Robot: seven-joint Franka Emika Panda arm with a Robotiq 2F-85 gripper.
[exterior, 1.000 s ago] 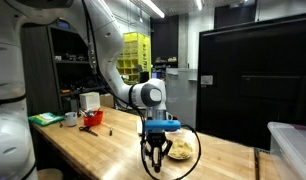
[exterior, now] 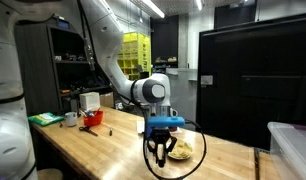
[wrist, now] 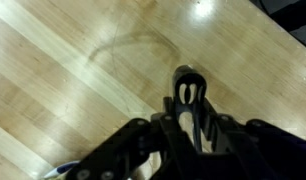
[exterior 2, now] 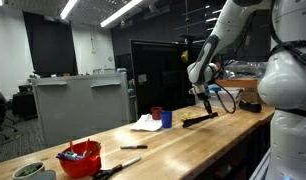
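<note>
My gripper is shut on a slim dark object (wrist: 189, 80) with pale slots; its dark rounded end shows beyond the fingers in the wrist view, and I cannot tell what it is. In exterior view 1 the gripper (exterior: 161, 157) points down over the wooden table (exterior: 113, 150), in front of a yellowish bowl or plate (exterior: 180, 150). From the other side, exterior view 2 has the gripper (exterior 2: 200, 106) low at the table's far part, with a long black object (exterior 2: 200, 119) just below it. Whether that is the held thing is unclear.
A red basket (exterior 2: 81, 160) with tools, a black-handled tool (exterior 2: 117, 167), a blue cup (exterior 2: 166, 119) and a white cloth (exterior 2: 146, 123) share the table. A clear bin (exterior: 290, 150) stands at the right. Much of the middle tabletop is bare.
In exterior view 1 the gripper and its cable loop have shifted slightly to the right. The bowl and the other table objects look unmoved.
</note>
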